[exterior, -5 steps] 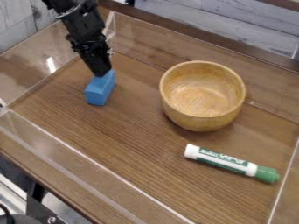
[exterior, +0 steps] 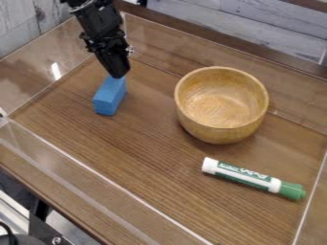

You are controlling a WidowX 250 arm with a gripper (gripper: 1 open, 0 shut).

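Observation:
A black robot gripper (exterior: 118,69) reaches in from the top left, shut, its tip just above the upper end of a light blue block (exterior: 109,96) that lies on the wooden table (exterior: 153,172). Whether the fingertips touch the block is hard to tell.
A large wooden bowl (exterior: 220,100) stands right of the block. A white and green cylinder, like a marker or tube (exterior: 251,179), lies at the front right. The middle and front of the table are otherwise clear.
The blue block has stayed in place since a second ago, while the gripper has moved a little.

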